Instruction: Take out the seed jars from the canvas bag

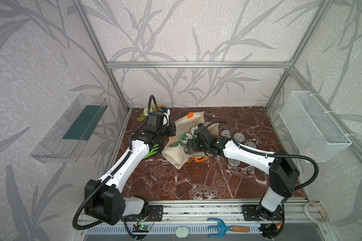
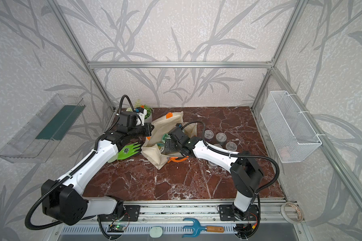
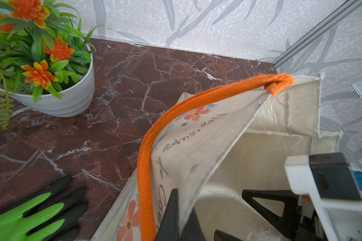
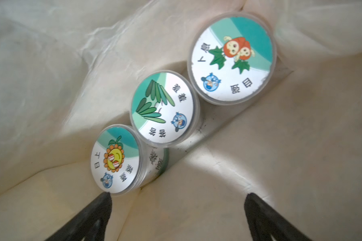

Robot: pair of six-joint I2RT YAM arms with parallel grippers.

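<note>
The beige canvas bag [image 1: 174, 155] with orange handles stands open in the middle of the table. Its upper edge runs down between the dark fingers of my left gripper, which is shut on that rim. Inside the bag, the right wrist view shows three lidded jars in a slanting row: a sunflower jar [image 4: 116, 158], a green-leaf jar [image 4: 163, 107] and a jar with orange-red figures [image 4: 232, 58]. Over them my right gripper is open, its fingers apart and nothing between them. Several clear-topped jars [image 2: 208, 134] stand on the table right of the bag, partly behind my right arm.
Left of the bag are a white flowerpot [image 3: 70, 90] and a green and black glove [image 3: 24, 219]. Wire baskets hang on the left wall [image 1: 70, 130] and right wall [image 1: 315, 124]. Bare marble tabletop [image 1: 197, 182] lies in front of the bag.
</note>
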